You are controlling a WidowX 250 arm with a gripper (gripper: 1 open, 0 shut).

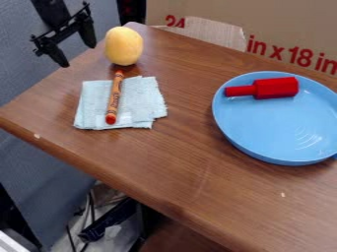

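Observation:
My black gripper [65, 41] hangs at the top left, beyond the table's edge, to the left of a yellow egg-shaped object [124, 46]. Its fingers appear spread, with nothing seen between them. An orange crayon-like stick [114, 96] lies on a folded pale cloth [142, 108] below the yellow object. On the right, a red cylinder with a thin handle [274, 88] rests on a blue plate [273, 134].
The wooden table [184, 187] is clear in its middle and front. A cardboard box [277, 30] stands along the back. Cables and dark equipment lie below the table at the lower left.

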